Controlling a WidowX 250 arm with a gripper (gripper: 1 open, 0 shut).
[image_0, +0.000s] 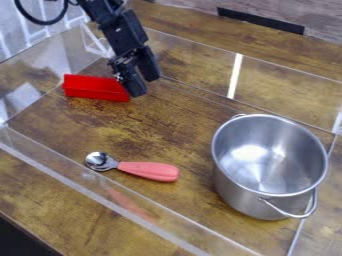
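Observation:
My black gripper is at the upper left, just above and behind the right end of a red block. Its fingers look apart, with nothing clearly held between them. A spoon with a pink handle lies on the wooden table toward the front. A large steel pot stands on the right.
Clear panels or edges run along the left and front of the work area. A white tape strip lies behind the pot. The middle and back of the table are mostly clear.

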